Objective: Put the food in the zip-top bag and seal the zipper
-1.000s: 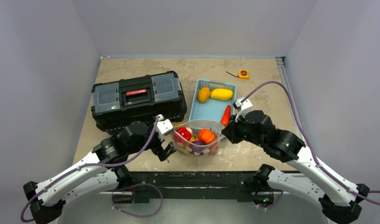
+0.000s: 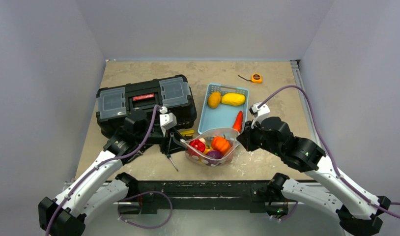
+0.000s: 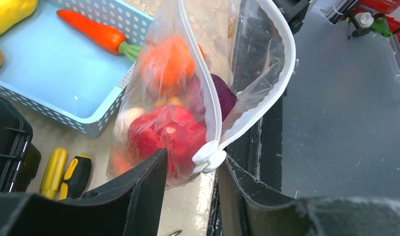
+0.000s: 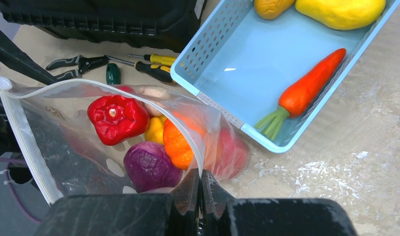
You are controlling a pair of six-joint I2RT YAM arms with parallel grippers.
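Note:
The clear zip top bag (image 2: 226, 156) stands with its mouth open on the table. It holds a red pepper (image 4: 118, 118), an orange pepper (image 4: 178, 143), a purple vegetable (image 4: 151, 166) and other food. My right gripper is shut on the bag's rim at its right end. At the left end, a white zipper slider (image 3: 209, 156) sits where the two zip strips meet. My left gripper is part open there, one finger either side of the slider; no firm contact shows.
Behind the bag lies a blue basket (image 2: 215, 118) with a carrot (image 2: 238, 121), a yellow vegetable (image 2: 233, 99) and a brownish-yellow one (image 2: 214, 100). A black toolbox (image 2: 146, 110) stands back left, hand tools (image 4: 156, 71) beside it. The table right of the basket is clear.
My left gripper has swung up and right to the bag's left corner, its fingers narrower now. The bag's left end has shifted slightly right. The right arm has barely moved.

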